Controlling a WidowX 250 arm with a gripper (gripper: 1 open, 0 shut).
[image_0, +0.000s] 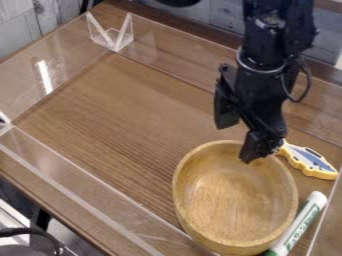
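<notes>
The black robot arm hangs from the top right, its gripper (238, 130) open just above the back rim of a wooden bowl (235, 210). Nothing shows between its fingers. To the right of the bowl lie a yellow object with a blue mark (309, 160) and a white-and-green tube (302, 226).
The wooden table (114, 120) is clear across its left and middle. A clear plastic holder (112, 32) stands at the back left. Dark cables show at the bottom left, beyond the table's edge.
</notes>
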